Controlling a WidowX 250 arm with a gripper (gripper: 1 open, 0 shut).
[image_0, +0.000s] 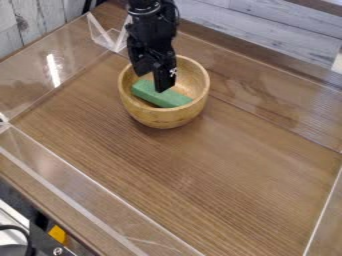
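Observation:
A wooden bowl (163, 116) stands on the tabletop in the upper middle of the camera view, with a green block (160, 96) lying inside it. My black gripper (152, 78) reaches down from the top into the back left of the bowl, open, its fingertips just over the block. Whether they touch the block I cannot tell.
The wooden table (227, 190) is bare to the right and in front of the bowl. Pale boards edge the back and left, and a black cable with a small yellow piece shows at the lower left.

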